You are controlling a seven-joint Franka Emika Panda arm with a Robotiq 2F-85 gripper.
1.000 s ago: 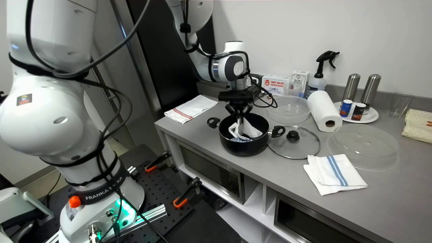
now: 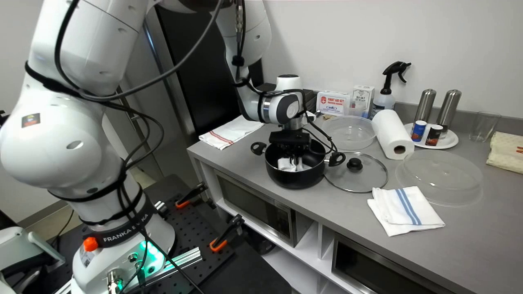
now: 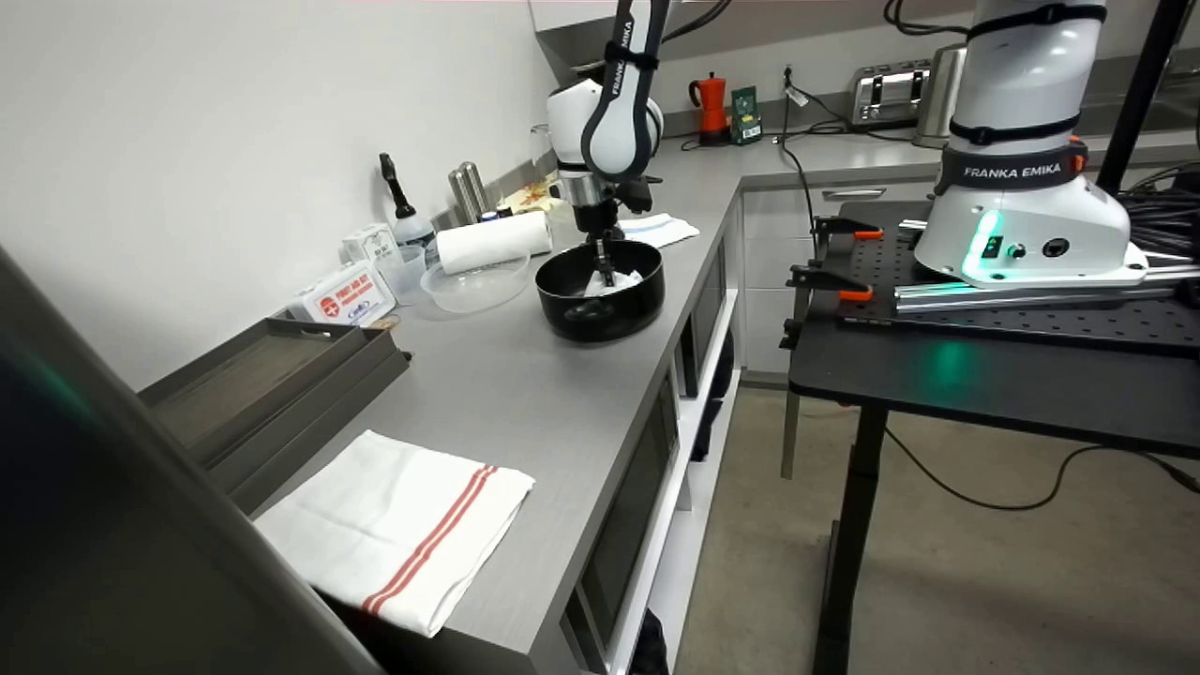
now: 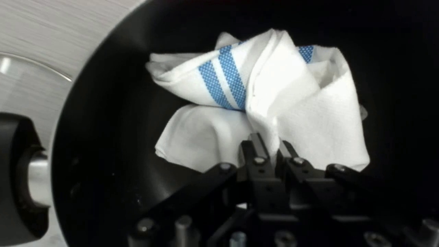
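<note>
A black two-handled pot (image 2: 296, 181) stands on the grey counter without its lid. Inside it lies a crumpled white cloth with blue stripes (image 4: 222, 82), spread in folds across the bottom. My gripper reaches down into the pot, shut on a raised fold of this cloth, which shows pinched between the fingertips in the wrist view. From the other side, the gripper (image 3: 604, 259) is seen below the pot's rim, with the white cloth (image 3: 616, 281) around it. The lower side of the cloth is partly hidden by the fingers.
A glass lid (image 2: 355, 171) lies right of the pot, close to its handle. Beyond are a clear plastic cover (image 2: 348, 133) and a paper towel roll (image 2: 393, 132). Folded towels lie at the right (image 2: 404, 210) and far left (image 2: 231, 131). Free counter shows in front of the grey trays (image 3: 270, 394).
My gripper has lowered deeper into the pot. The cloth that hung upright from its fingers a second ago now sits lower and more collapsed inside the pot.
</note>
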